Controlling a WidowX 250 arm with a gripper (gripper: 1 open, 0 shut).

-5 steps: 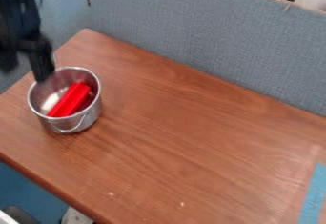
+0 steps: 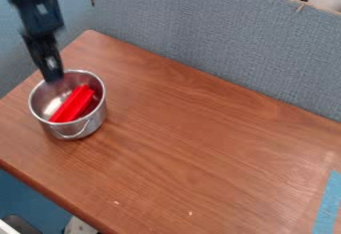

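Note:
A metal pail with a wire handle stands near the left edge of the wooden table. A red object lies slanted inside it, beside a pale patch that is hard to make out. My dark gripper reaches down from the top left to just over the pail's back left rim. It is blurred, and I see nothing held in it; its fingers are too blurred to judge clearly.
Grey padded walls border the back and left of the table. The middle and right of the tabletop are clear. A strip of blue tape lies at the right edge.
The gripper was farther left about a second ago and is now over the pail's rim. The pail and red object have not visibly moved.

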